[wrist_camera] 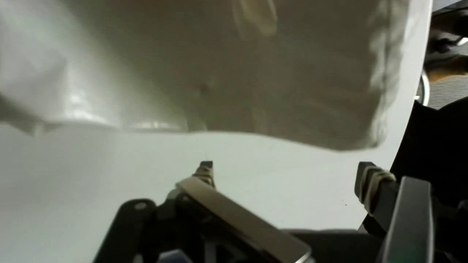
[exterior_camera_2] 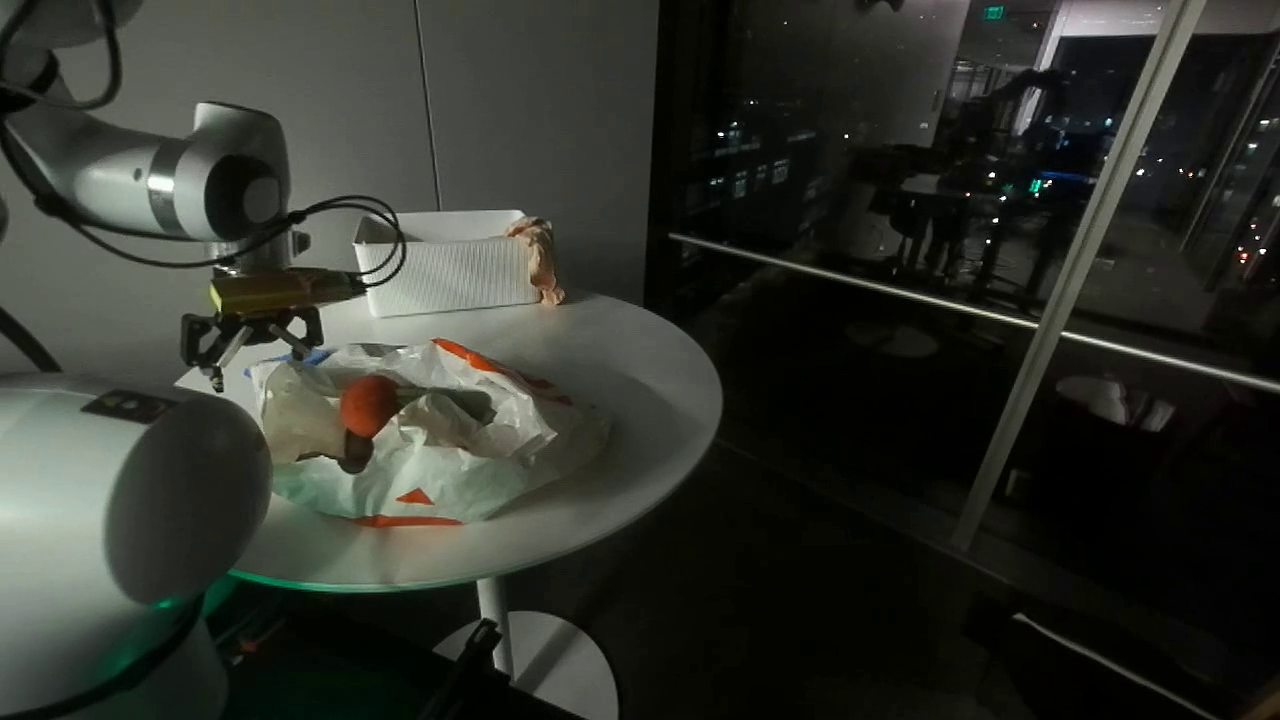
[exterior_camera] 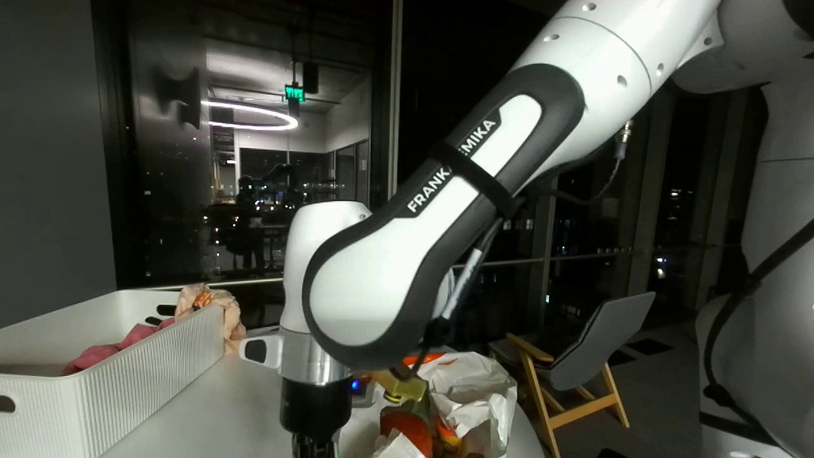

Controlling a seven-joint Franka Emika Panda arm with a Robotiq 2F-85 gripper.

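Observation:
My gripper is open, with bare white tabletop [wrist_camera: 272, 193] showing between its fingers. Just beyond the fingertips, the wrist view is filled by the edge of a whitish plastic bag [wrist_camera: 280, 92]. From the second exterior view, the gripper [exterior_camera_2: 256, 360] hangs low over the table on the robot's side of the crumpled white-and-orange bag [exterior_camera_2: 516, 462]. A round orange-red thing [exterior_camera_2: 368, 406] sits in the bag's mouth. The first exterior view cuts off the fingertips at its lower edge.
A white ribbed bin [exterior_camera: 152, 374] stands at the table's side with pink cloth [exterior_camera: 114, 352] inside; peach cloth [exterior_camera: 217, 305] drapes over its end. Bare tabletop lies between bin and bag. A grey chair [exterior_camera: 603, 343] stands beyond the table.

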